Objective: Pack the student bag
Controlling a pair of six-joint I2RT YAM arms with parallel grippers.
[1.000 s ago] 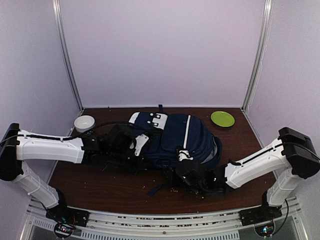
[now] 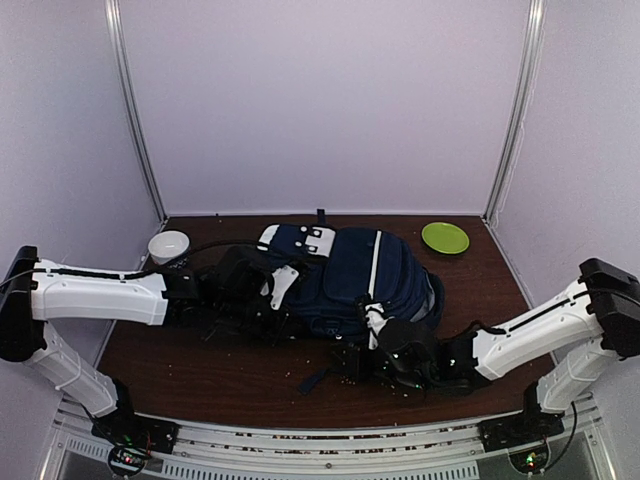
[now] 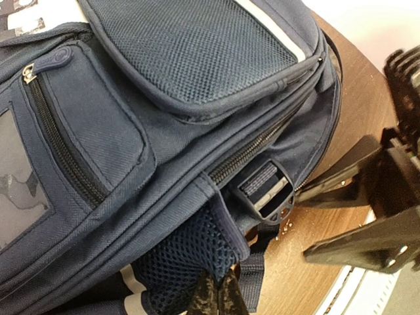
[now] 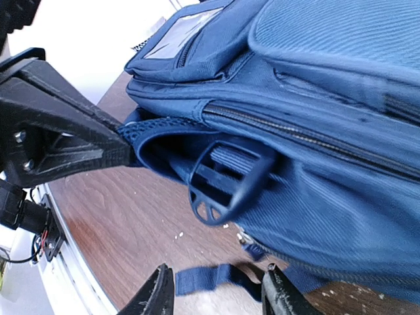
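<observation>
The navy backpack [image 2: 345, 270] lies on the brown table. In the left wrist view its mesh side pocket [image 3: 180, 252] sits beside a strap buckle [image 3: 266, 190]. My left gripper is shut on the edge of that pocket; from the right wrist view, the cloth [image 4: 157, 128] runs into its fingers [image 4: 98, 147] and the pocket mouth gapes slightly. My right gripper stands open below the buckle, nothing gripped. A loose strap [image 4: 210, 277] shows beyond its fingertips. The left wrist view has the right fingers [image 3: 357, 246] close to the buckle.
A white bowl [image 2: 168, 246] stands at the back left, and a green plate [image 2: 445, 238] at the back right. Small crumbs or beads [image 2: 350, 380] are scattered in front of the bag. The back right corner of the table is clear except for the green plate.
My right arm drew to the right. The left arm and the bag look unchanged.
</observation>
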